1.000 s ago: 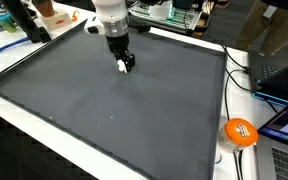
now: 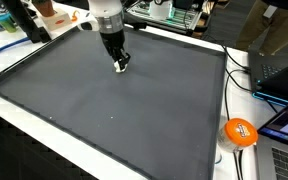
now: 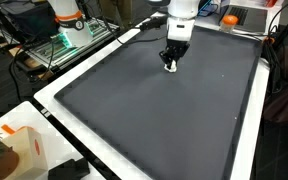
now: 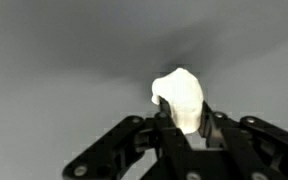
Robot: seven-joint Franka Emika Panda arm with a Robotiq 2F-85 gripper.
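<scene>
My gripper (image 2: 120, 64) is shut on a small white object (image 4: 181, 98), which fills the space between the fingertips in the wrist view. What the object is cannot be made out; it looks pale and rounded. In exterior view 2 the white object (image 3: 171, 67) shows beneath the gripper, close to the dark tabletop (image 3: 154, 110). Whether it touches the surface is not clear.
An orange-topped round object (image 2: 238, 133) stands on the white edge at the right, near a laptop (image 2: 282, 158). Bottles and other items (image 3: 4, 155) sit beyond the table. Most of the dark tabletop is clear.
In exterior view 1 my gripper and the white object have shifted slightly to the left over the last second. The grip has narrowed, and the surroundings have not moved.
</scene>
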